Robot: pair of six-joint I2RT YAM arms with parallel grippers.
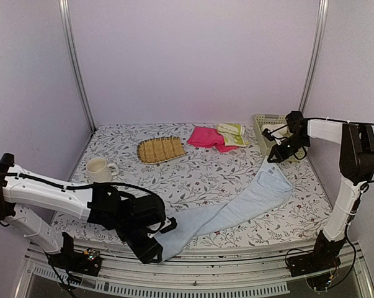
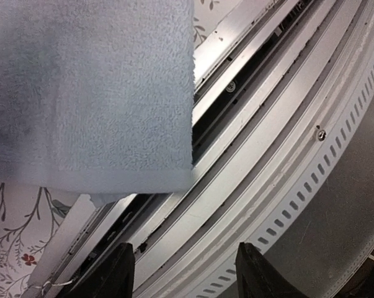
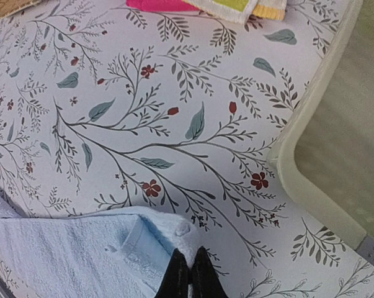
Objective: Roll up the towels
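Observation:
A light blue towel point(image 1: 242, 206) lies twisted across the right and front of the table, its left end hanging over the front edge. In the right wrist view, my right gripper is shut on a pinched corner of this towel point(image 3: 81, 248) at its far right end. My left gripper stands open with nothing between its fingers, close to the overhanging towel end point(image 2: 124, 124). A pink towel point(image 1: 203, 137) and a green patterned towel point(image 1: 234, 138) lie together at the back.
A cream basket point(image 1: 258, 127) stands at the back right, partly hidden by the right arm. The wicker tray point(image 1: 160, 150) sits at the back left, with a cream mug point(image 1: 98, 170) nearer the left arm. Metal rails point(image 2: 236, 149) run along the front edge.

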